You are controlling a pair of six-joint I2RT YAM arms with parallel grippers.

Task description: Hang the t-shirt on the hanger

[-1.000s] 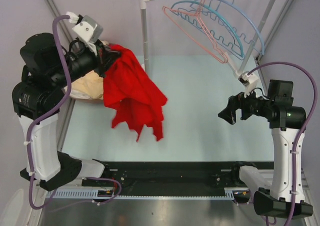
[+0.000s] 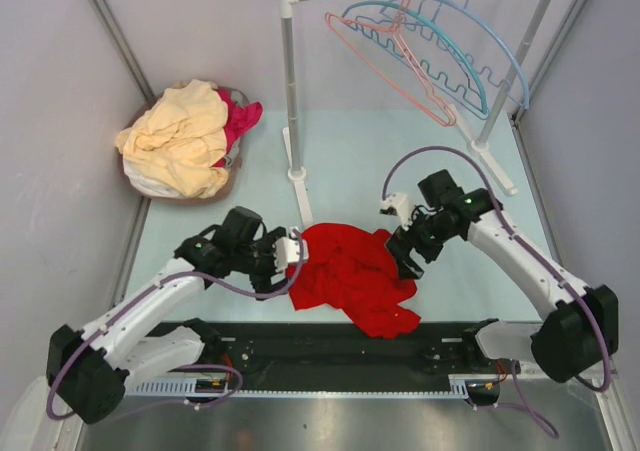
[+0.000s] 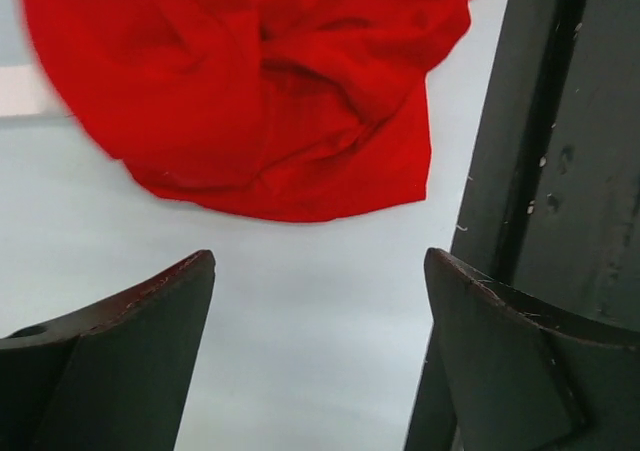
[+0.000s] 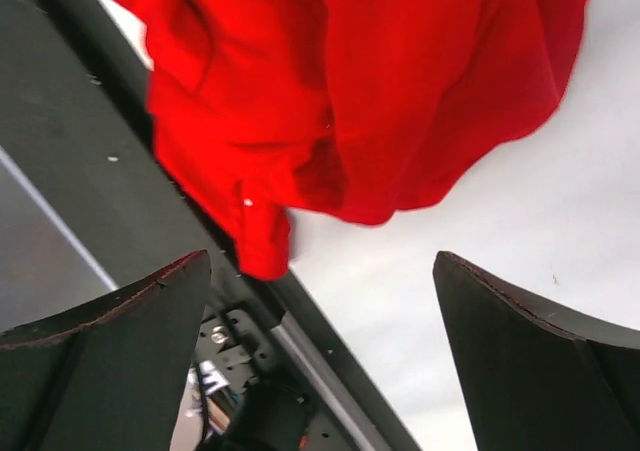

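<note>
A crumpled red t-shirt (image 2: 355, 276) lies on the pale table between my grippers, its front edge hanging over the dark table edge. My left gripper (image 2: 272, 283) is open at the shirt's left; in the left wrist view its fingertips (image 3: 170, 301) frame bare table below the cloth. My right gripper (image 2: 405, 259) is open over the shirt's right side; in the right wrist view the red cloth (image 4: 370, 91) lies beyond its fingers. Pink and blue hangers (image 2: 400, 41) hang on the rail at the back right.
A basket (image 2: 140, 186) with yellow and red clothing sits at the back left. The rack's posts (image 2: 290, 91) and feet stand on the table's back part. Bare table lies at the center back.
The red shirt, earlier raised in my left gripper, now lies on the table. Both arms have moved lower, the right one leftward toward the shirt.
</note>
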